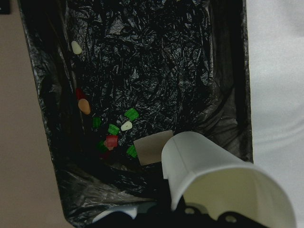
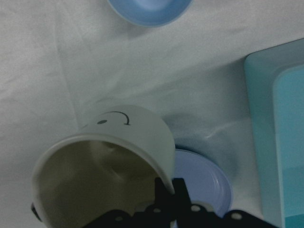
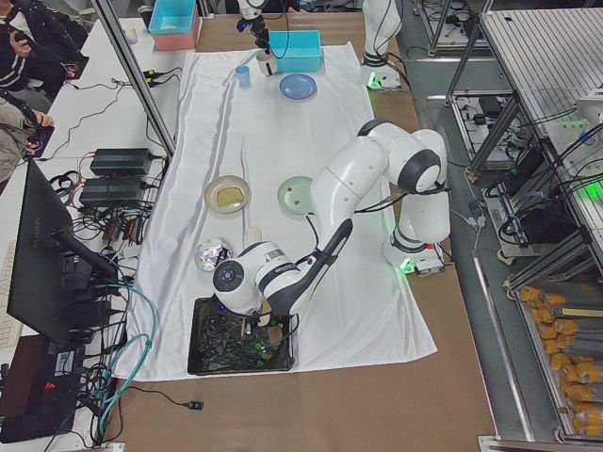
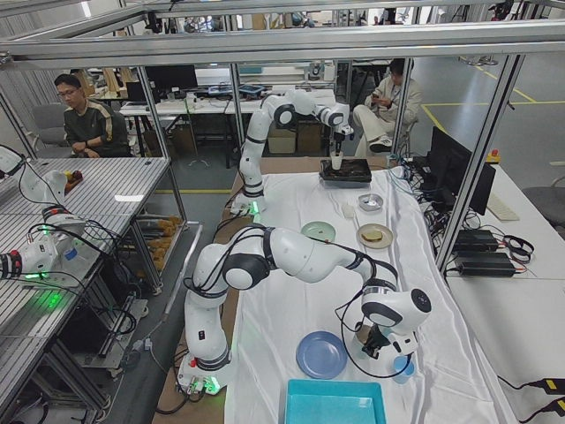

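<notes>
A white cup [image 1: 194,156] hangs in my left gripper [image 4: 337,141], which is shut on it above a black-lined tray [image 1: 142,66]; small coloured bits and a brown card [image 1: 149,149] lie in the tray. My right gripper is shut on a pale mug [image 2: 133,118] with a drawn face, raised beside a blue plate [image 2: 204,175], a small blue cup [image 2: 149,14] and a turquoise bin [image 2: 261,118].
A beige plate [image 3: 226,184], a green plate [image 3: 294,193] and a foil bowl [image 3: 213,254] stand mid-table on the white cloth. Monitors and cables line one side, outside the cloth.
</notes>
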